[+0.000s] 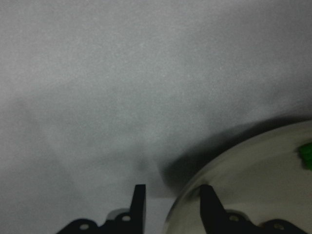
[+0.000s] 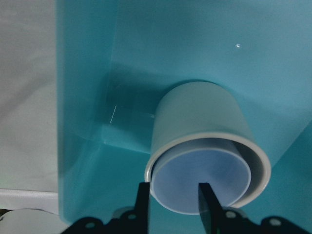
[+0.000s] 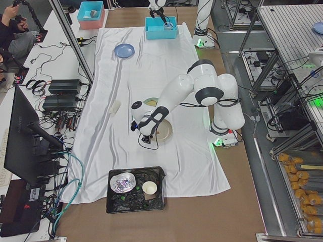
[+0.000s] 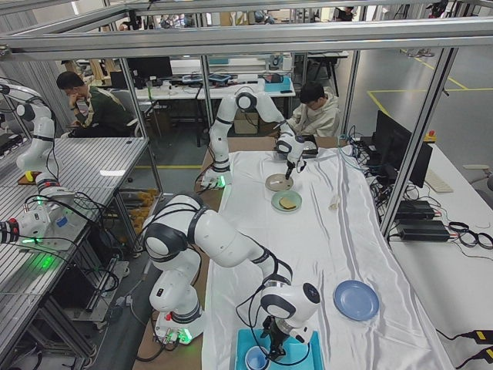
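In the left wrist view my left gripper stands open at the rim of a beige plate (image 1: 258, 185) with a green piece on it. In the camera left view the plate (image 3: 164, 132) lies under that arm, beside a green plate partly hidden. My right gripper is open over nested cups, a pale outer cup (image 2: 200, 109) and a lighter blue inner cup (image 2: 200, 178), lying in a cyan bin (image 2: 253, 53).
A blue plate (image 4: 356, 301) lies on the white cloth. A black tray (image 3: 135, 201) with a foil bowl and cream cup is at the near end. A white object (image 3: 115, 107) lies left of the plates.
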